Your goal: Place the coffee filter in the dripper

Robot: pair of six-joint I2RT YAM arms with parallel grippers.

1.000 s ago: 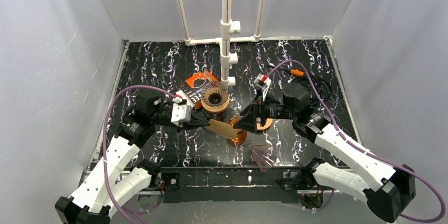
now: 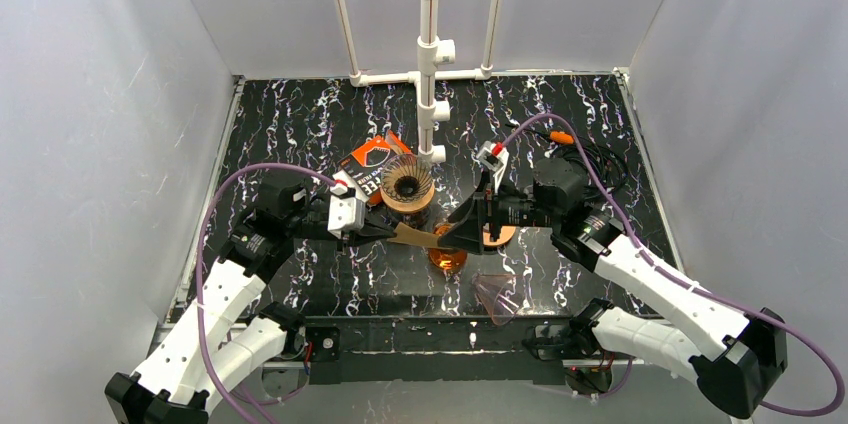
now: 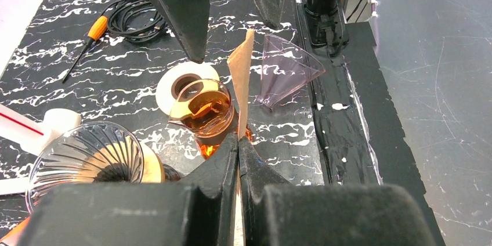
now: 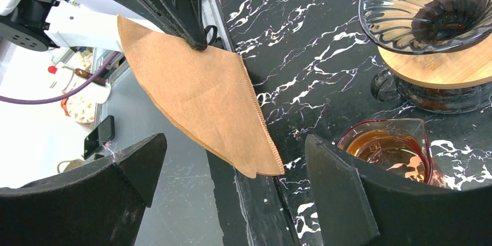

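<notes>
A flat brown paper coffee filter [image 4: 200,98] is pinched near its upper edge by my left gripper, which is shut on it. In the left wrist view the filter [image 3: 241,78] appears nearly edge-on, rising past the fingertips. My right gripper stands open, its two fingers wide apart; the filter's free end hangs in view between them, and I cannot tell whether either finger touches it. The ribbed clear dripper [image 2: 407,182] with its wooden collar sits on a glass server behind the filter, and its cone looks empty.
An amber glass vessel [image 4: 391,150] stands below the grippers. Also on the marbled table are a clear plastic holder [image 2: 497,294] near the front edge, an orange and black box [image 2: 370,164] beside the dripper, and a coiled black cable [image 2: 600,166] at the back right.
In the top view the filter now looks narrower, turned more edge-on. My right gripper has shifted slightly around its free end, while the left arm has barely moved.
</notes>
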